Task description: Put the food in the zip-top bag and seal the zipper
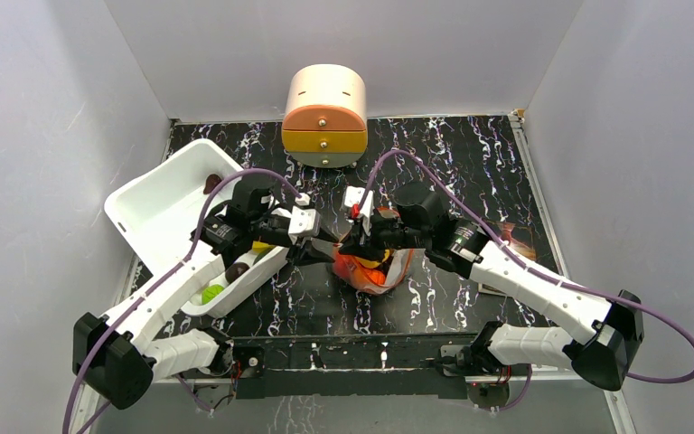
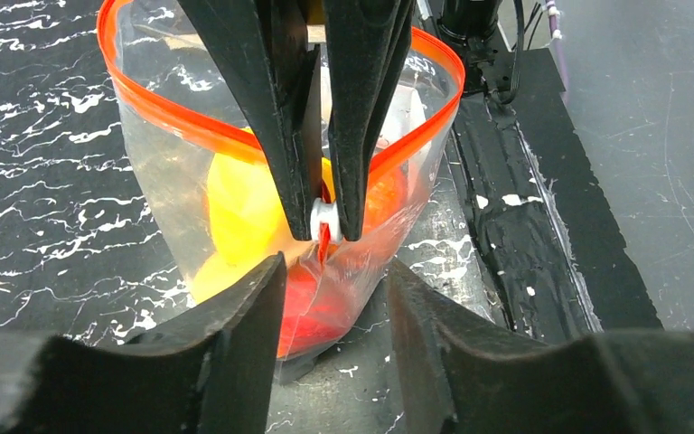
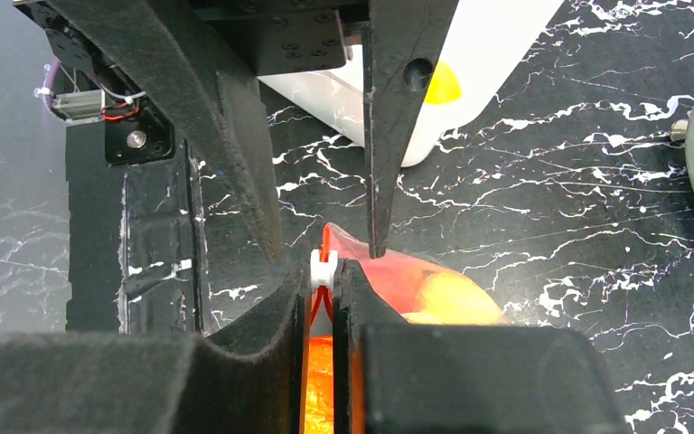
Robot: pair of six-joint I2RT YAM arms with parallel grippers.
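Observation:
A clear zip top bag (image 1: 370, 271) with a red zipper rim (image 2: 172, 117) stands in the middle of the counter, with yellow and orange food (image 2: 239, 208) inside. My right gripper is shut on the white zipper slider (image 2: 323, 220) at the bag's rim. My left gripper stands open just left of it, fingers apart, facing the slider, nothing held between them; in the right wrist view its fingertips are just beyond the slider.
A white bin (image 1: 145, 203) with loose food stands at the left, beside the left arm. A rounded drawer box (image 1: 323, 99) is at the back. A flat item (image 1: 506, 240) lies at the right. The back right counter is clear.

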